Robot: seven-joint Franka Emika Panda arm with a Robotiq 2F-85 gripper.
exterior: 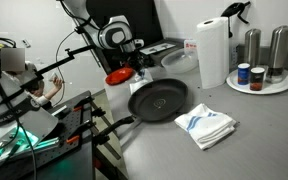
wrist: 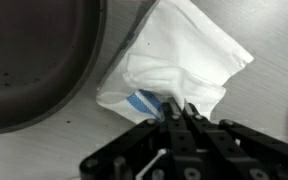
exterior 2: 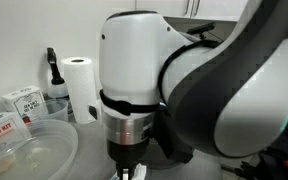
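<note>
A white cloth with blue stripes (wrist: 189, 48) lies bunched and folded over beside the black pan (wrist: 34, 65) in the wrist view. My gripper is shut on a pinched part of it. In exterior view 1 the gripper (exterior: 142, 68) hangs just behind the pan (exterior: 158, 99), with the white cloth (exterior: 140, 83) below it. How much of the cloth still touches the table cannot be made out. At the bottom of exterior view 2 only a bit of white shows by the fingers; the arm covers most of that area.
Another folded white towel (exterior: 206, 127) lies right of the pan. Behind stand a clear bowl (exterior: 181, 59), a paper towel roll (exterior: 214, 55) and a tray (exterior: 261, 84) with jars and grinders. A red plate (exterior: 121, 76) is at the left. The front right counter is clear.
</note>
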